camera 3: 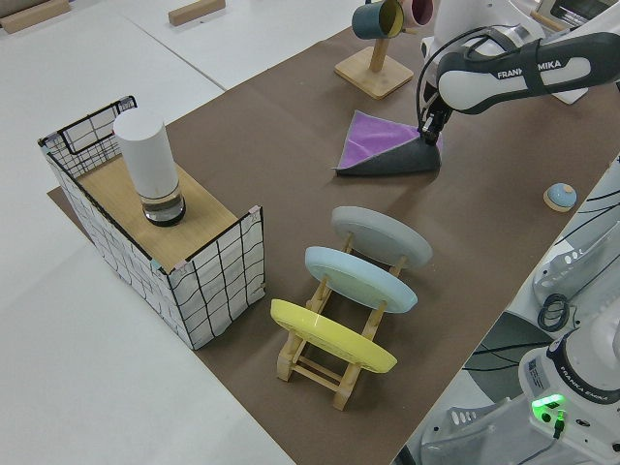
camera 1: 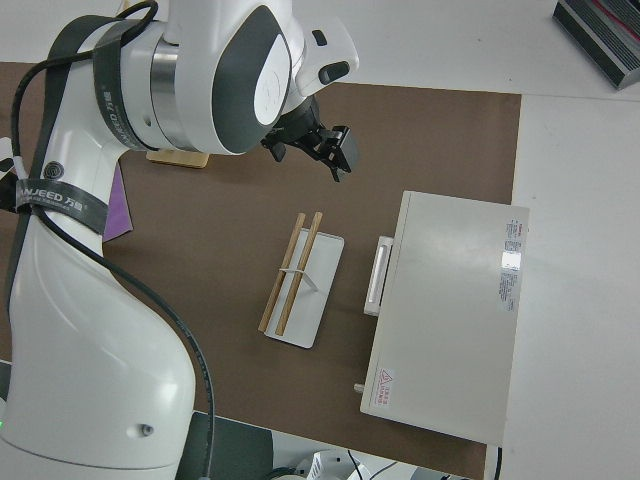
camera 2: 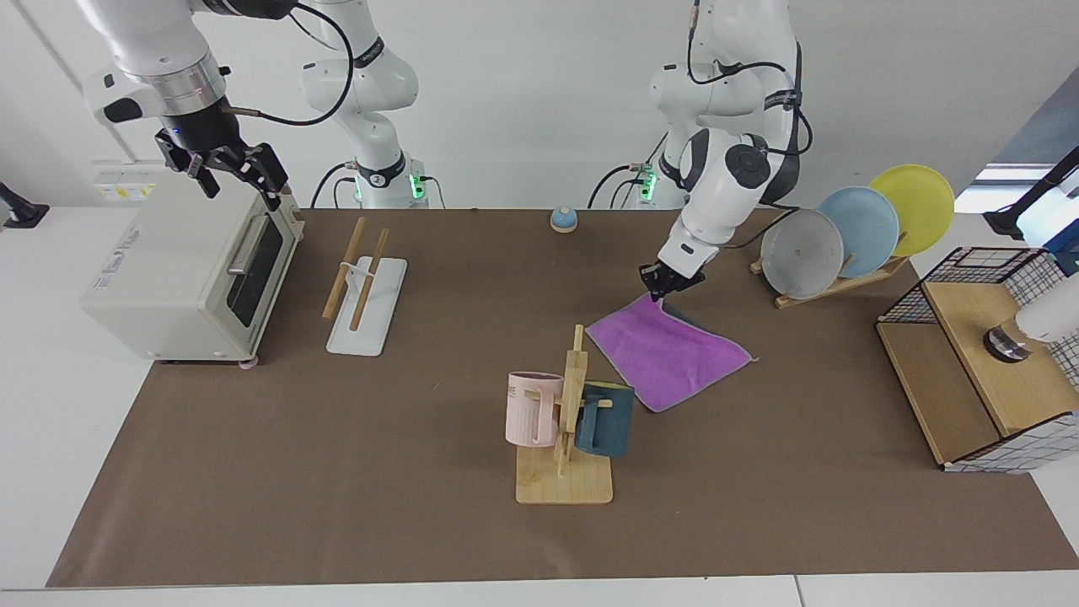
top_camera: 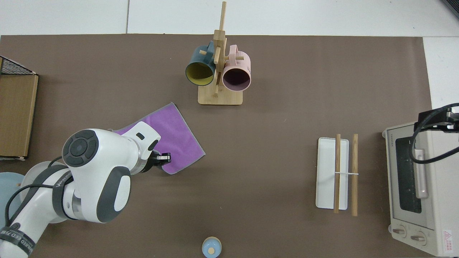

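A purple cloth (top_camera: 180, 146) with grey underside (camera 3: 387, 160) lies on the brown mat, one corner at my left gripper (top_camera: 163, 158). In the right view that gripper (camera 3: 429, 131) is down at the cloth, whose grey side shows below it; whether its fingers are shut is not clear. My right gripper (camera 1: 325, 150) hangs above the white oven (camera 2: 187, 283), whether it is open or shut hard to tell.
A mug tree (top_camera: 219, 96) holds two mugs at the back. A white board (top_camera: 325, 180) with wooden bars stands beside the oven. A plate rack (camera 3: 344, 378), wire basket (camera 3: 208, 291) and small blue object (top_camera: 211, 249) surround the open mat.
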